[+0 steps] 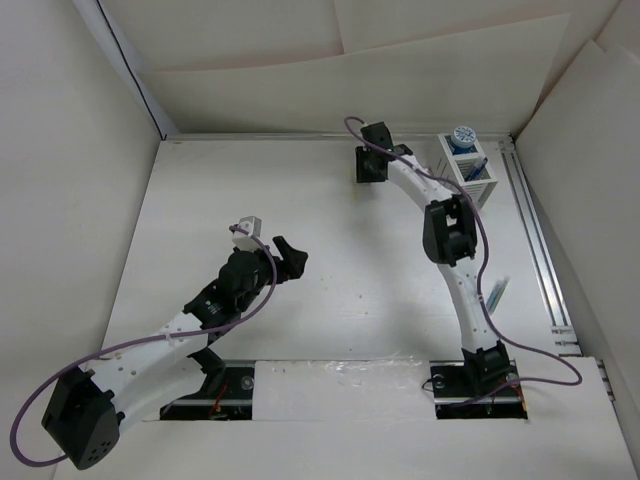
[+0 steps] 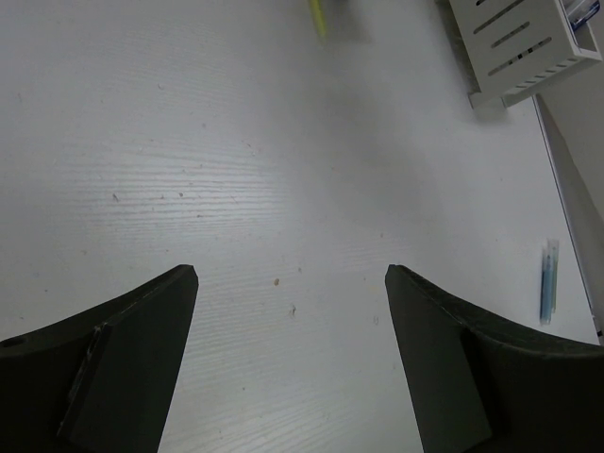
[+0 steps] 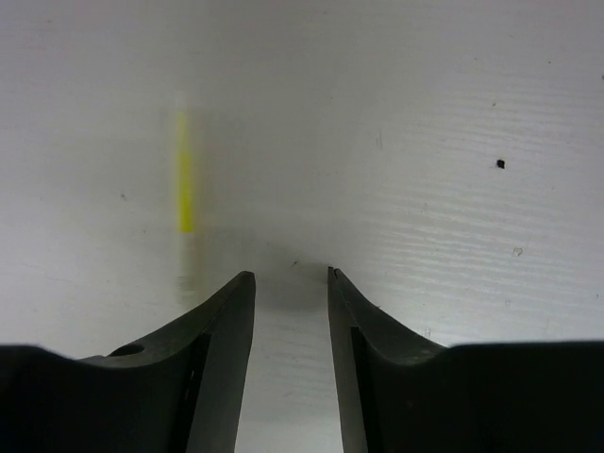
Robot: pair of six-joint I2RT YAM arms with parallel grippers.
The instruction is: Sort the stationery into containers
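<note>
A yellow stick-like item [image 3: 184, 175] lies on the table just left of my right gripper in the right wrist view; its ends are blurred. The right gripper's fingers are fairly close together, and I cannot make out anything between their tips. My left gripper hangs over bare table at the lower left of the top view, fingers apart and empty. A white slotted container [image 2: 510, 47] at the back right holds a round blue-and-white item [image 1: 463, 137] and blue pen-like items [image 1: 477, 169]. Thin light-blue sticks [image 2: 547, 283] lie at the right of the table.
White walls [image 1: 580, 200] and a metal rail [image 1: 540, 250] bound the table. The centre and left of the table [image 1: 220, 180] are clear. The right arm stretches along the table's right side, beside the container.
</note>
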